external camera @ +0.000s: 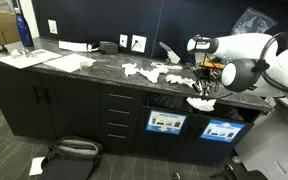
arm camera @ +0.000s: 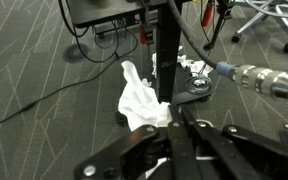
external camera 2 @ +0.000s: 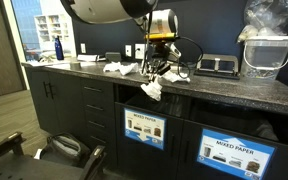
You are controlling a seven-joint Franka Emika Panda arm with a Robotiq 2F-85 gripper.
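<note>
A crumpled white paper towel (external camera 2: 152,88) hangs from my gripper (external camera 2: 156,76), which is shut on it, in front of the counter's edge. Exterior view 1 shows that same towel (external camera: 200,103) below the gripper (external camera: 206,90), near the front edge. In the wrist view the towel (arm camera: 139,103) sticks out past the gripper, partly hidden by the fingers. Beneath are two pulled-out bins, the left one labelled MIXED PAPER (external camera 2: 144,128) and the right one (external camera 2: 234,153) likewise.
Several more crumpled white papers (external camera: 149,74) lie on the dark counter (external camera: 109,72). A hole punch (external camera 2: 216,66) and a clear bucket (external camera 2: 267,55) stand toward the right. On the floor sits a dark bag (external camera: 74,150); papers (external camera: 69,62) and a blue bottle (external camera: 24,30) occupy the left end.
</note>
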